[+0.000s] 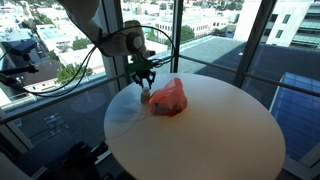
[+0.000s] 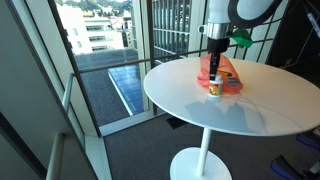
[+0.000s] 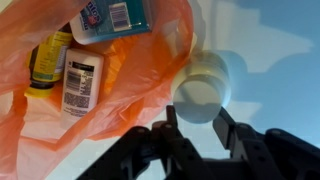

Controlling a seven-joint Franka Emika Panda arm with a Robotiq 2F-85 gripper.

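Note:
A small white bottle with a yellow and red label stands upright on the table. In the wrist view its round pale cap faces the camera, and my gripper is shut on it, one finger on either side. From outside, the gripper points straight down over the bottle. A translucent orange bag lies right beside it. Inside or on the bag are a teal bottle, a white labelled bottle and a yellow bottle.
The round white table is bare across its wide near and right parts. Windows with metal frames stand close behind the arm. A dark cable loops out from the arm on the left.

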